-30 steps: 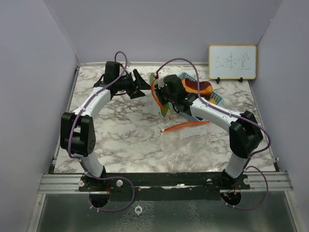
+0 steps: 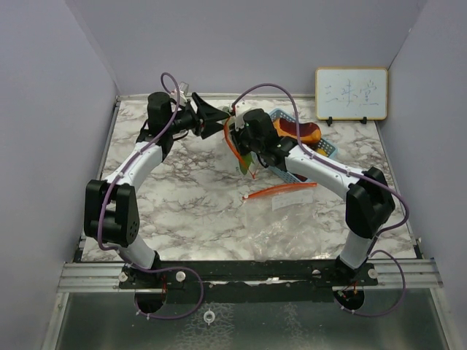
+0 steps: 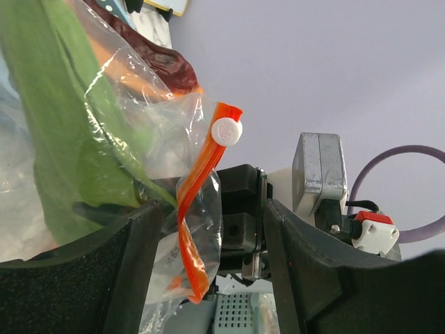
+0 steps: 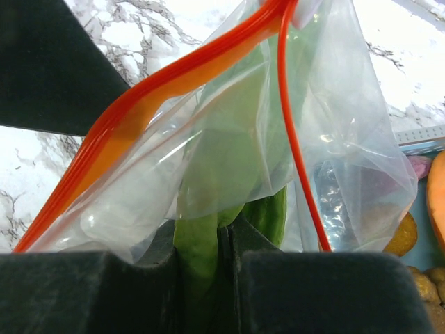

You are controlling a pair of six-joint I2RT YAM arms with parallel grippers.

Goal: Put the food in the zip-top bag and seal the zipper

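A clear zip bag with an orange zipper (image 3: 196, 179) and white slider (image 3: 227, 131) hangs at table centre, green food (image 3: 69, 153) inside it. My right gripper is shut on the green food, with bag plastic around it. My left gripper is part open at the bag's upper end, the zipper strip between its fingers, apparently not clamped. In the right wrist view the orange strips (image 4: 125, 118) spread above the green food.
A blue basket (image 2: 328, 149) of orange and brown food (image 2: 305, 131) stands behind the right arm. Another flat bag (image 2: 281, 226) lies at front centre. A whiteboard (image 2: 350, 93) stands at the back right. The left table area is clear.
My left gripper has moved up to the bag's upper end. My right gripper and the green food have shifted only slightly.
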